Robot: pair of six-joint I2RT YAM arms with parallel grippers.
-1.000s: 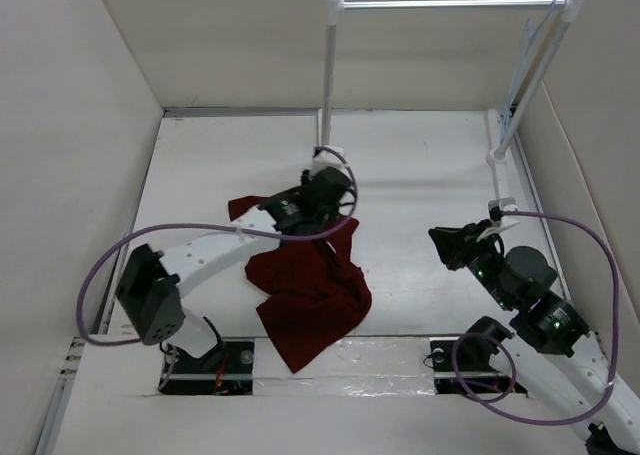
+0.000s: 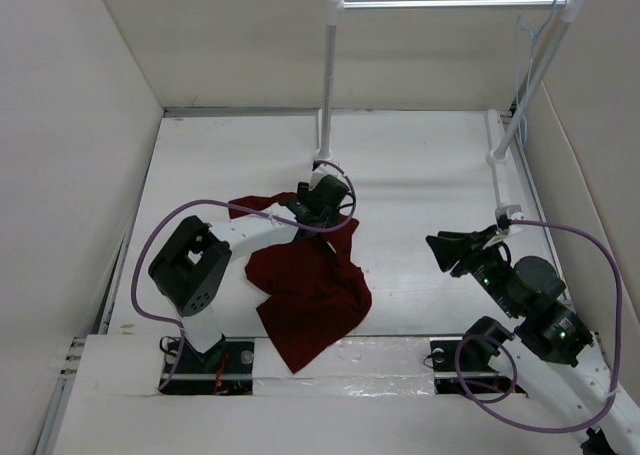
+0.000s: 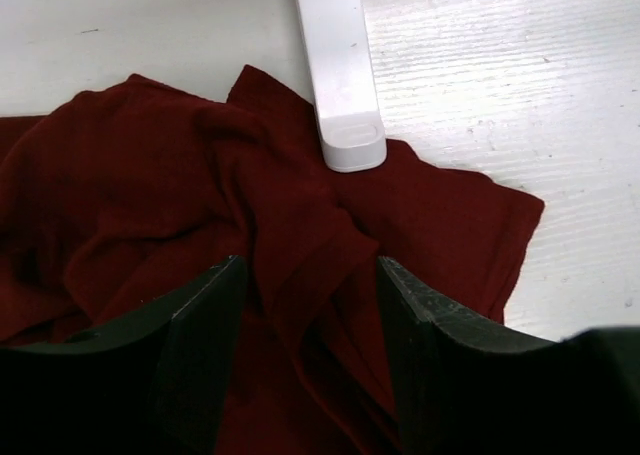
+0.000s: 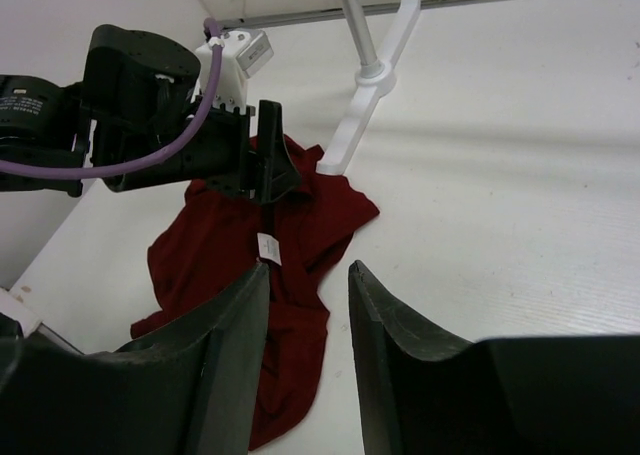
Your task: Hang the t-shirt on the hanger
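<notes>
A crumpled dark red T-shirt (image 2: 305,305) lies on the white board, also filling much of the left wrist view (image 3: 160,205). My left gripper hangs over the shirt with its fingers apart, just short of the rack's white foot (image 3: 335,75); I see nothing clearly held. In the right wrist view it is over the shirt's upper part. My right gripper (image 2: 443,250) stands apart at the right, fingers open and empty. Light blue hangers (image 2: 530,65) hang at the right end of the rack's rail (image 2: 450,4).
The rack's uprights (image 2: 330,75) stand on long feet at the middle back and right. The board between them and right of the shirt is clear (image 2: 420,175). Walls (image 2: 70,175) close in the left, back and right.
My left arm has shifted slightly right of where it was about a second ago. My right gripper's fingers have opened and it has moved slightly. The shirt looks unchanged.
</notes>
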